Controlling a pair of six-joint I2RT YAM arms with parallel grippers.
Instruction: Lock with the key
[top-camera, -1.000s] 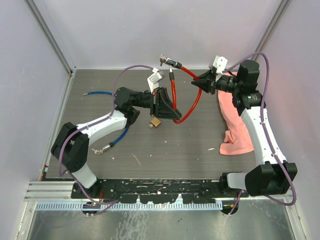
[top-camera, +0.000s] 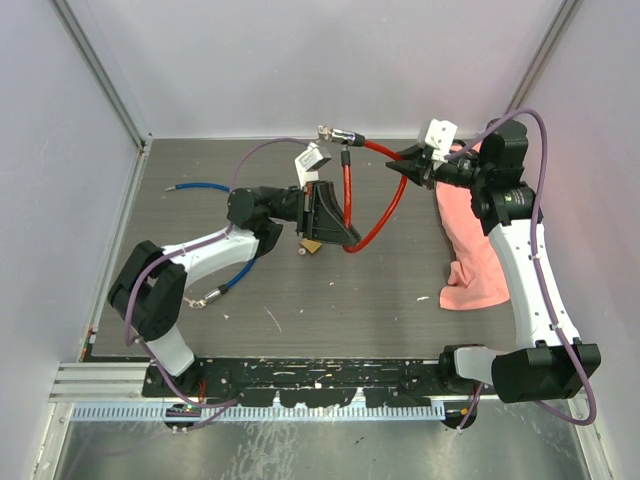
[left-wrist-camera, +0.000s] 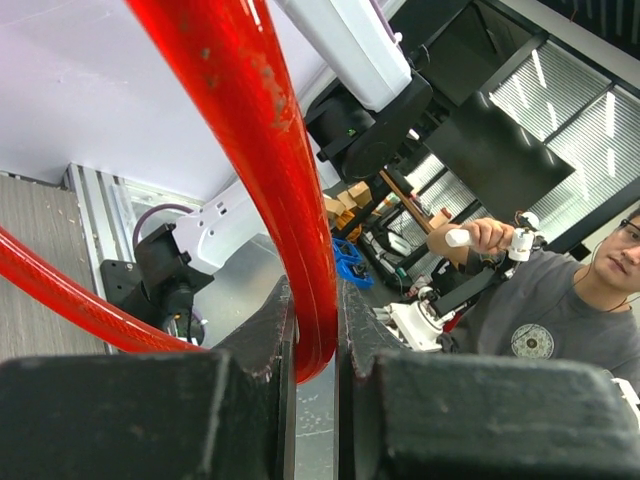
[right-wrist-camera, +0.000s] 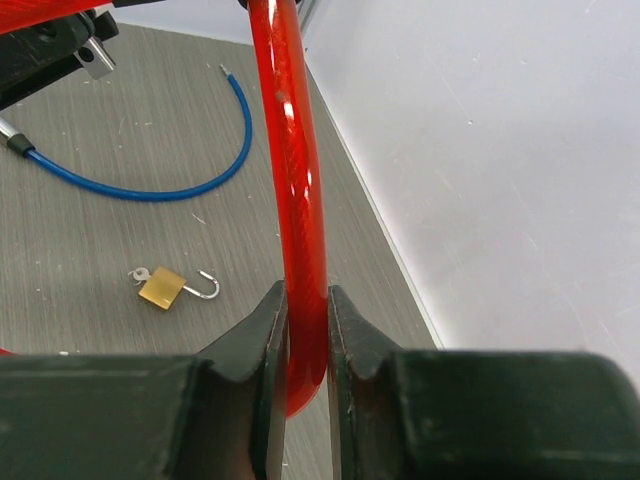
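Note:
A red cable lock (top-camera: 387, 216) hangs bent between my two grippers above the table. Its metal lock head (top-camera: 346, 136) points left, close above the upright other end (top-camera: 346, 157). My left gripper is shut on the red cable near its lower bend. In the right wrist view, another stretch of cable (right-wrist-camera: 295, 165) runs between the fingers of my right gripper; whether they grip it is unclear. No key shows clearly at the lock head. On the table lies a brass padlock (right-wrist-camera: 162, 288) with its shackle out and a small silver piece beside it.
A blue cable lock (right-wrist-camera: 150, 195) lies behind and below my left arm, its metal head (top-camera: 205, 298) toward the front left. A pink cloth (top-camera: 472, 260) covers the right side. The table's front middle is mostly bare.
The lock head has tipped lower and closer to level, nearer the upright cable end. My right arm has shifted slightly right and forward. My left gripper has barely moved.

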